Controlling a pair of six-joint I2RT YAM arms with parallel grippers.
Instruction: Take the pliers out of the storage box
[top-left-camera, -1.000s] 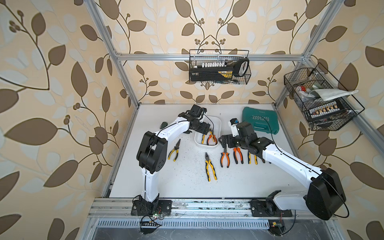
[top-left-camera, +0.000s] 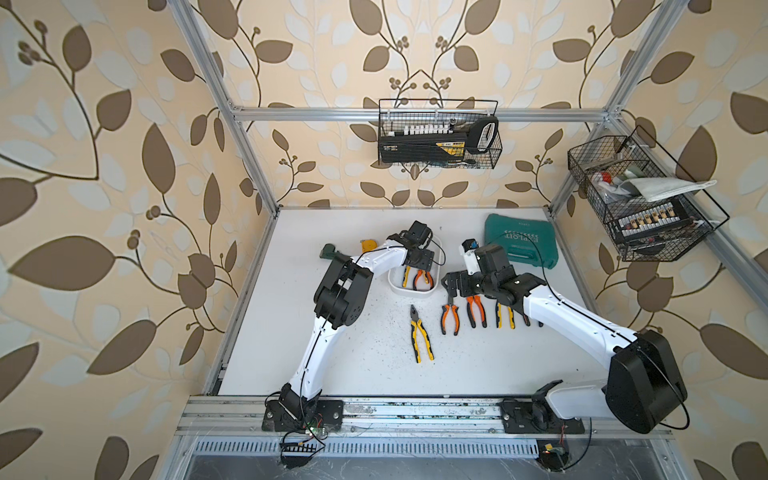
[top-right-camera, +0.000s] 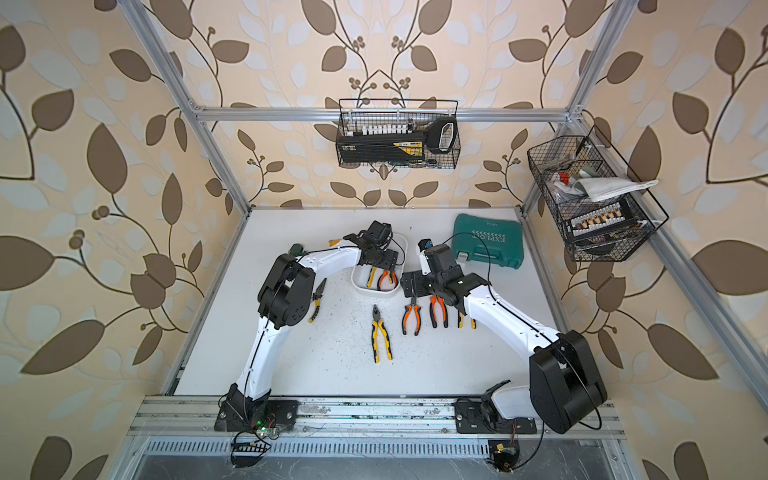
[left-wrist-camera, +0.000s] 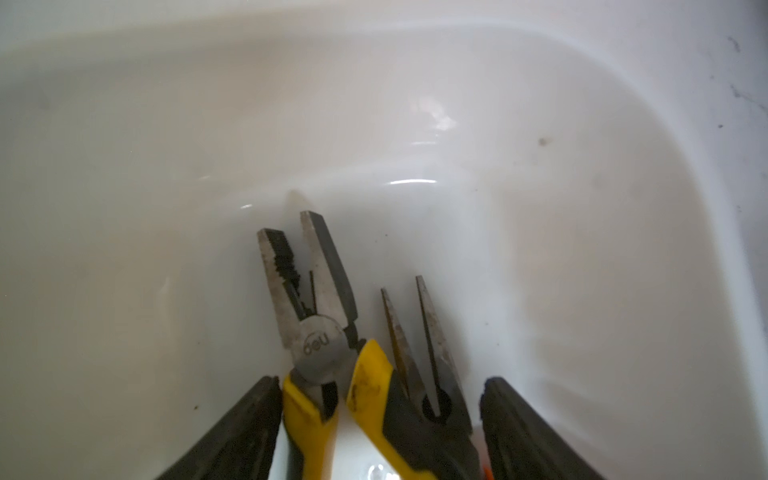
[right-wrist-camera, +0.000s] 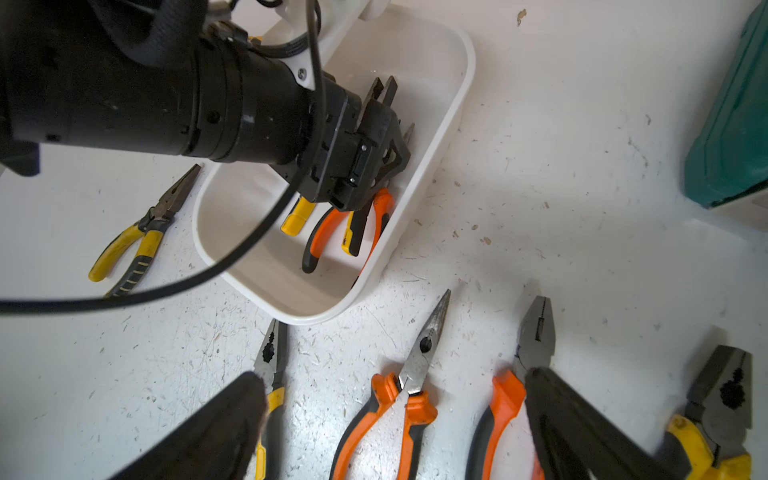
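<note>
The white storage box (right-wrist-camera: 460, 56) stands mid-table, holding yellow-black pliers (left-wrist-camera: 320, 344) and a second, orange-black handled pair with slender jaws (left-wrist-camera: 436, 392) partly under a yellow-black handle. My left gripper reaches down into the box, its fingers (left-wrist-camera: 240, 432) apart on either side of the handles and not closed on them. The handle ends are cut off at the bottom of the left wrist view. Outside the box, over the pliers in front of it, my right gripper stands open and empty.
On the table lie yellow-black pliers (top-left-camera: 416, 332) before the box, orange pliers (right-wrist-camera: 404, 400) under the right gripper, and yellow-black pliers (right-wrist-camera: 144, 232) left of the box. A green case (top-left-camera: 520, 240) sits at back right. The front table strip is clear.
My left arm has swung right, carrying its gripper from the box's left side to inside it. The right arm has barely moved.
</note>
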